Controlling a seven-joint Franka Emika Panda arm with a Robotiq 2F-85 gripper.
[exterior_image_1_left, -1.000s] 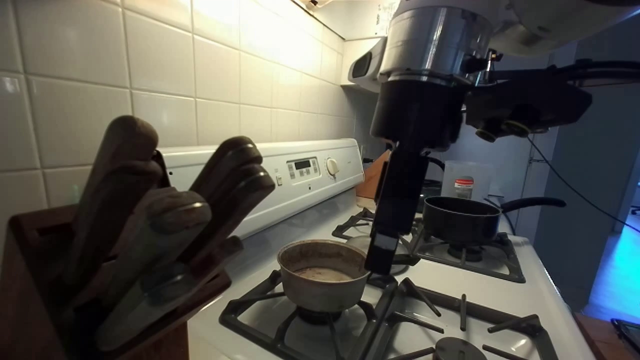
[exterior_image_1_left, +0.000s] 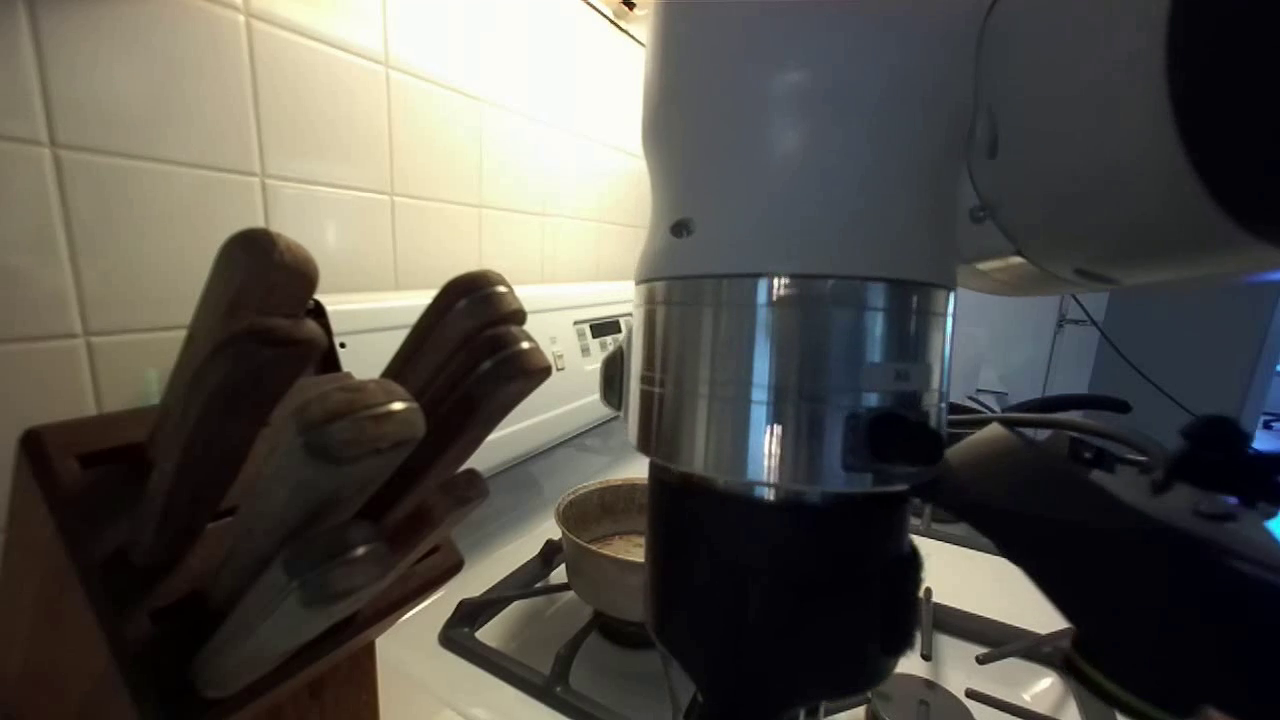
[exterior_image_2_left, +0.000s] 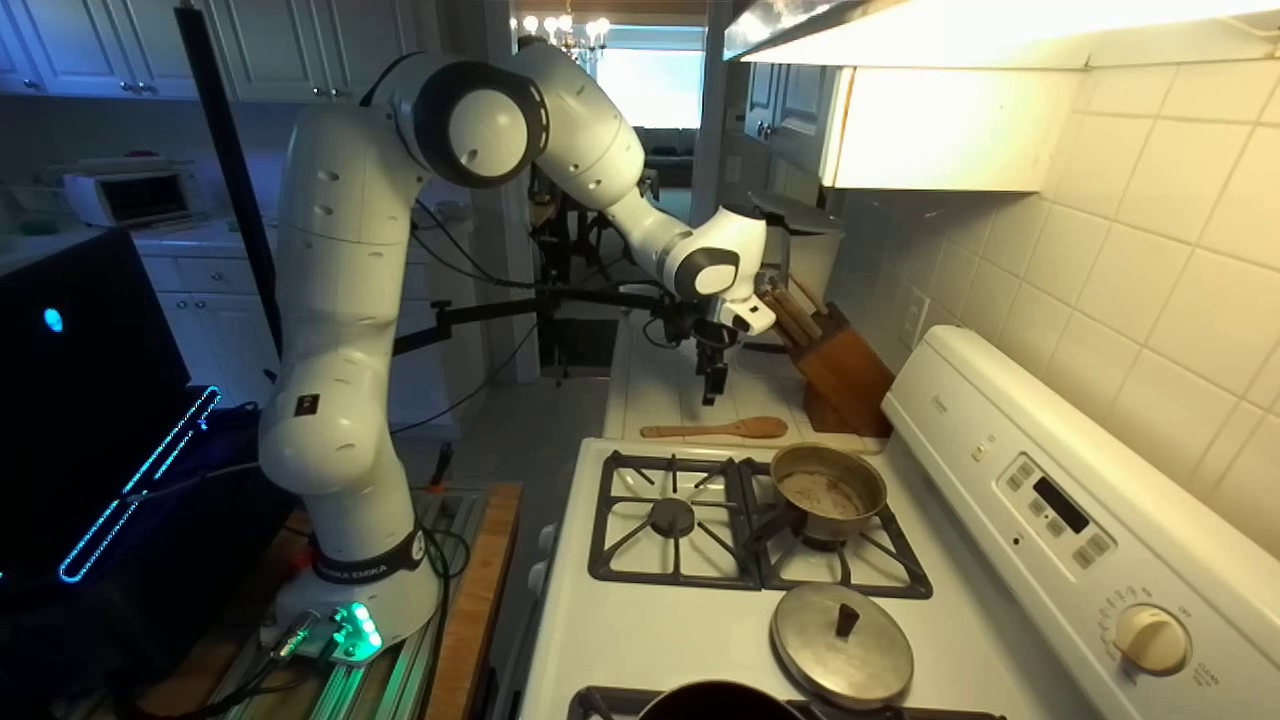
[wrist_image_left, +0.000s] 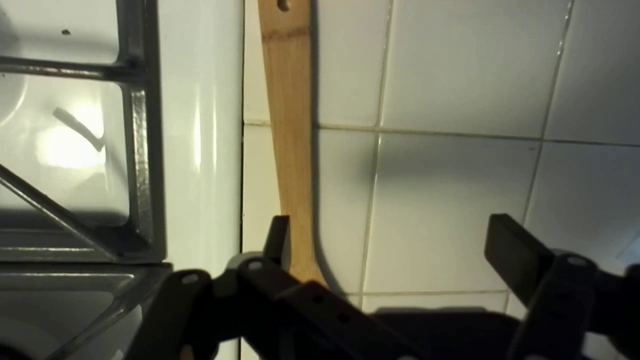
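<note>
A wooden spoon (exterior_image_2_left: 716, 428) lies flat on the tiled counter, just beyond the stove's edge. In the wrist view its handle (wrist_image_left: 292, 120) runs down from the top, and the lower part is hidden behind the gripper. My gripper is open above the counter, fingers wide apart. Its left finger (wrist_image_left: 277, 240) overlaps the spoon handle in that view, while the right finger (wrist_image_left: 517, 258) is over bare tile. Exterior view 2 has the gripper (exterior_image_2_left: 713, 398) above the spoon, apart from it. In exterior view 1 the arm's wrist fills the middle, and the fingers are out of sight.
A small pot (exterior_image_2_left: 828, 490) stands on the burner nearest the counter, with a metal lid (exterior_image_2_left: 842, 644) on the stove beside it. The knife block (exterior_image_2_left: 845, 374) stands close to the gripper by the wall. Counter tiles right of the spoon in the wrist view are clear.
The arm has come from above the stove, by the pot, toward exterior view 1's camera and lower. The pot has not moved.
</note>
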